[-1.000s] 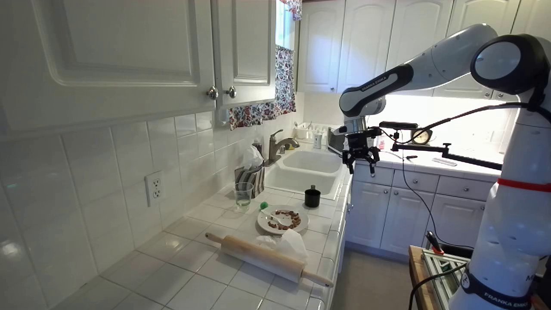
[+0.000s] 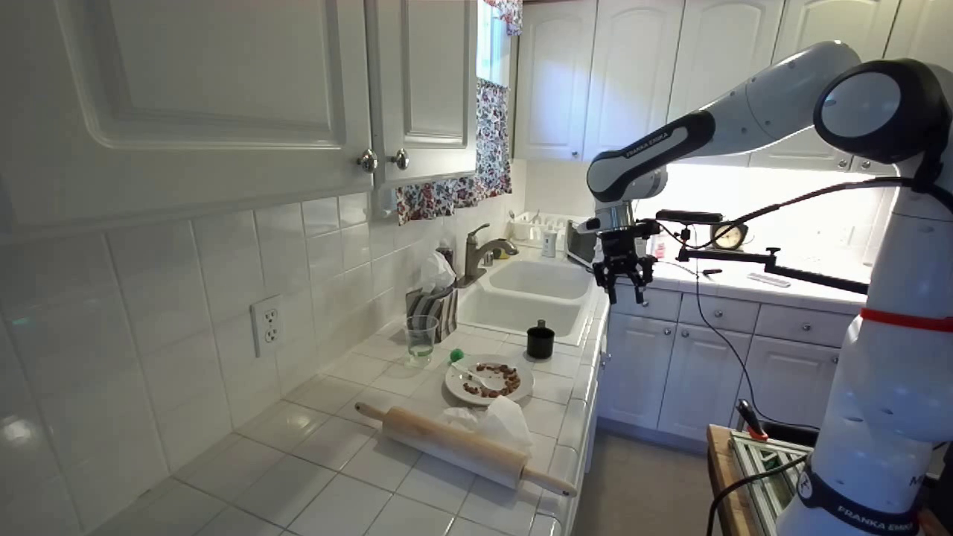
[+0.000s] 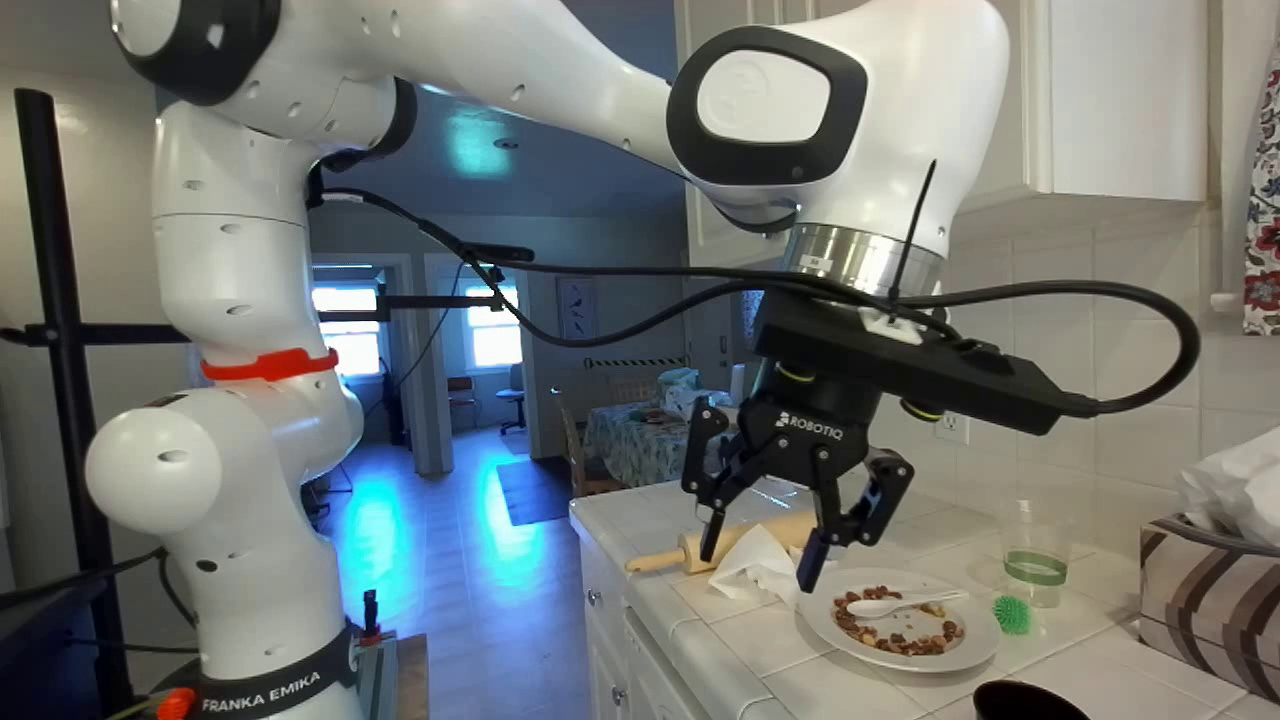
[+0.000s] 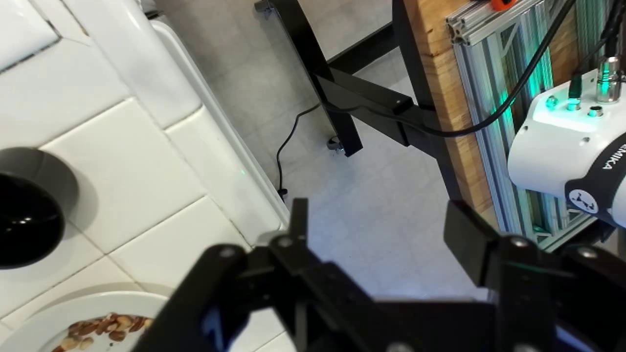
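My gripper (image 2: 626,298) hangs in the air beside the counter's front edge, higher than the items on it. In exterior view 2 the gripper (image 3: 759,570) has its fingers spread partway, and nothing is between them. Only floor shows between the fingers in the wrist view, where the gripper is blurred. A white plate (image 2: 453,390) lies on the counter with brown nut-like pieces (image 3: 921,644) and a white spoon (image 3: 894,604) in it. Near the plate stands a small black cup (image 2: 540,342).
A rolling pin (image 2: 451,439) and crumpled white paper (image 2: 506,421) lie before the plate. A clear cup (image 2: 420,341), green spiky ball (image 3: 1011,616) and striped tissue box (image 3: 1200,606) stand toward the wall. Behind is the sink (image 2: 540,308). The front-left countertop is clear.
The gripper's fingers stand somewhat closer together than a second ago. The arm and the things on the counter look unmoved.
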